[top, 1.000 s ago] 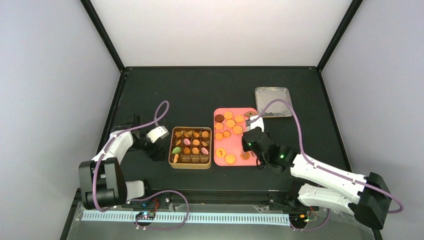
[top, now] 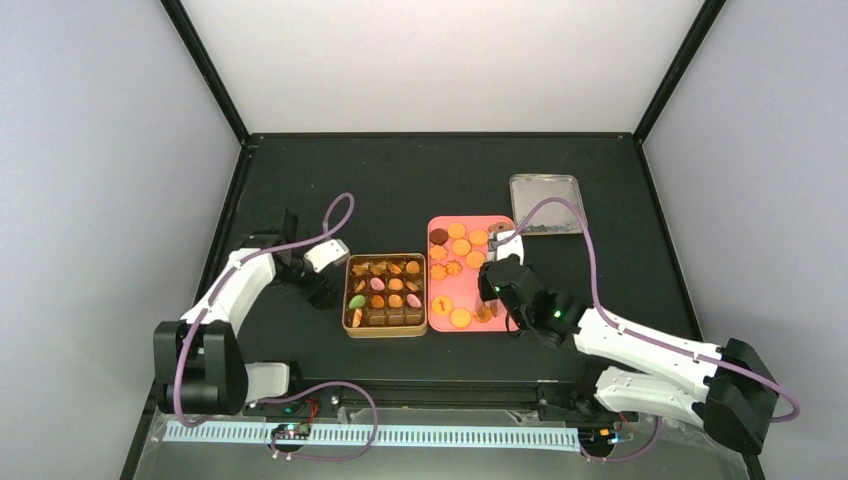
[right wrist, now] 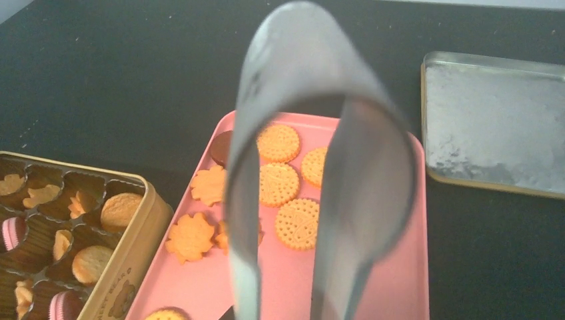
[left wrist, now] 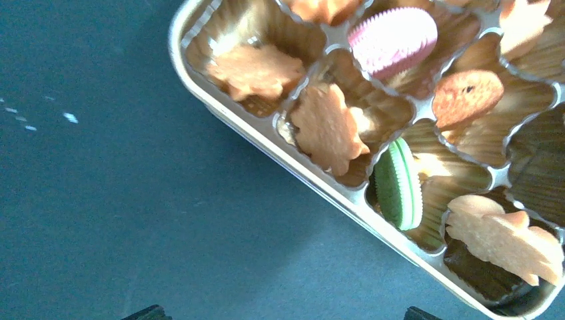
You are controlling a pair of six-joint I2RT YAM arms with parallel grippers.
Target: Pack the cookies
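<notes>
A gold box (top: 348,325) with a divided brown insert holds cookies in many compartments, including a green one (left wrist: 398,187) and a pink one (left wrist: 393,41). Some front compartments are empty in the top view. My left gripper stands open at the box's left side, only its tips showing, nothing between them. To the box's right lies the pink tray (top: 470,283) with several loose cookies (right wrist: 298,225). Over its front right part is my right gripper, fingers part open, with silver metal tongs held between them. A cookie (top: 485,313) lies by those fingers; whether they touch it is unclear.
Behind the tray, to the right, lies a silver metal lid (top: 548,190). The black table is otherwise clear behind the box and tray. Box and tray stand almost edge to edge.
My left gripper has moved right, and the gold box has shifted slightly right towards the tray. The right gripper has moved a little; the cookie near it sits slightly further left.
</notes>
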